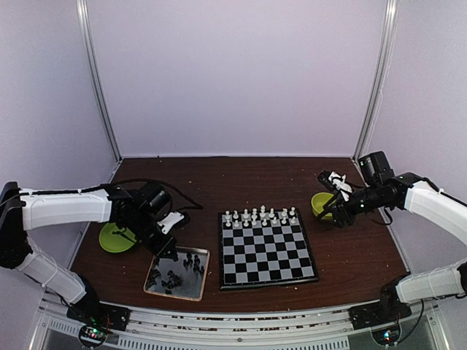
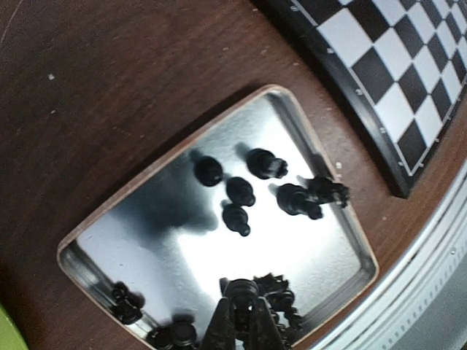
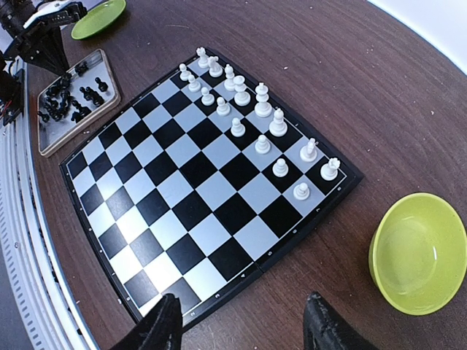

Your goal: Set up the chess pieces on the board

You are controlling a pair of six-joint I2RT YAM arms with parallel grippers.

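My left gripper is shut on a black chess piece, raised above the metal tray; which kind of piece it is, I cannot tell. Several black pieces remain in the tray, among them a lone upright one and a knight-like one near the right rim. White pieces stand in two rows along the far side of the chessboard, whose other squares are bare. In the right wrist view my right gripper is open and empty, its fingers wide apart near the board's corner.
A yellow-green bowl stands to the right of the board. Another green dish lies at the left, behind the tray. The table is free at the back.
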